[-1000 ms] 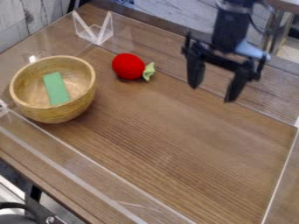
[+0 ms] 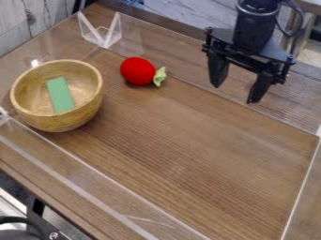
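The black robot arm reaches down from the top right, its gripper [image 2: 243,70] hanging over the wooden table at the back right, with fingers spread to both sides and nothing visible between them. A red round object with a green tip [image 2: 138,69] lies left of the gripper, apart from it. At the left stands a wooden bowl [image 2: 84,103] holding a green block [image 2: 62,95].
A clear wire or plastic holder [image 2: 99,28] sits at the back left near the wall. The centre and front of the table [image 2: 189,159] are bare. A dark cable lies at the lower left edge.
The arm and gripper have shifted slightly higher in the view since a second ago. The red object and the bowl have not moved.
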